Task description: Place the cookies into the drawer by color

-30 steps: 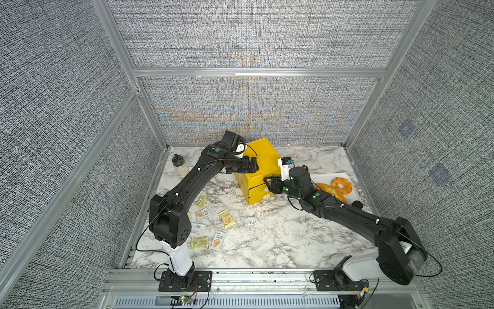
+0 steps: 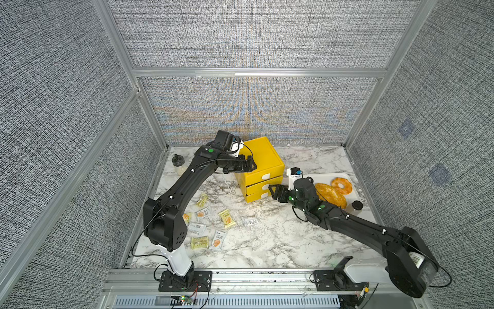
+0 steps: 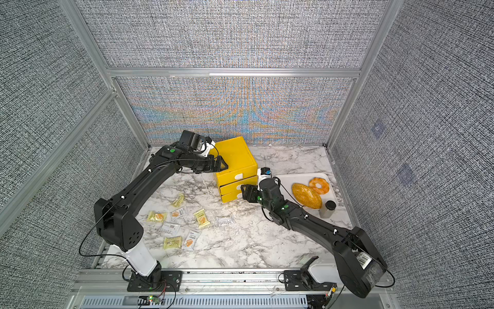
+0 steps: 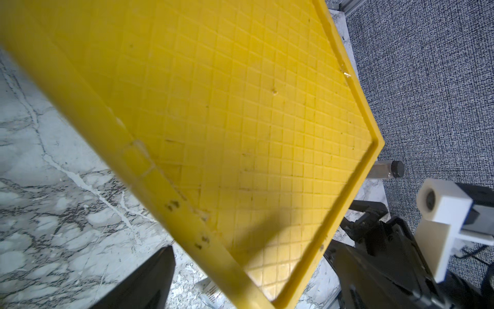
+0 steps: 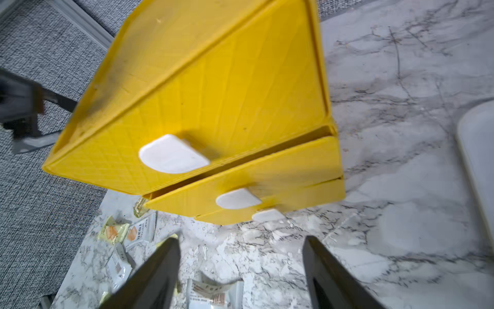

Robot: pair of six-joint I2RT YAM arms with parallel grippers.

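The yellow cabinet point(image 2: 266, 153) has three drawers with white handles; in the right wrist view a dark gap runs above the middle drawer point(image 5: 293, 172). Over the cabinet's left top edge, my left gripper point(image 2: 253, 163) is open, its blurred fingers point(image 4: 146, 283) spread either side of the cabinet's near corner. My right gripper point(image 2: 273, 191) stands before the lower drawers, fingers point(image 5: 159, 273) apart and nothing visible between them. Several packed cookies lie front left, some in yellow wrappers point(image 2: 226, 218), others in white wrappers point(image 2: 217, 240). Drawer interiors are hidden.
A white tray point(image 3: 332, 200) on the right bears a bread loaf point(image 3: 306, 195) and an orange ring point(image 3: 319, 185). Beside them stands a dark-capped bottle point(image 3: 327, 209). A jar point(image 2: 178, 160) is at the back left. The front middle of the table is bare.
My right gripper has come down and slightly right along the cabinet front. The left gripper has shifted a little left. The cabinet has turned slightly.
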